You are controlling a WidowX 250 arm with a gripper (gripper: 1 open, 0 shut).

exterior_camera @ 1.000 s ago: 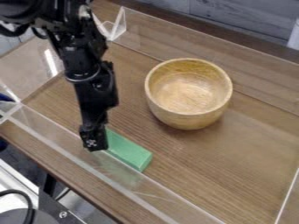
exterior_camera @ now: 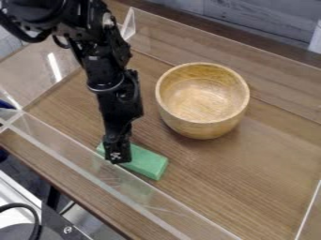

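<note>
The black robot arm reaches down from the upper left to its gripper (exterior_camera: 116, 150), which is low over the left end of a green rectangular block (exterior_camera: 143, 164) on the wooden table. The fingertips are dark and small, so whether they touch or grip the block cannot be made out.
A tan round bowl (exterior_camera: 202, 99) sits to the right of the arm, behind the block. The wooden table (exterior_camera: 245, 178) is bare at the lower right. Clear panels run along the edges, and a black cable lies at the bottom left.
The arm and gripper have moved to the right over the block's left part. The block has turned a little, its right end shifting slightly to the right and back.
</note>
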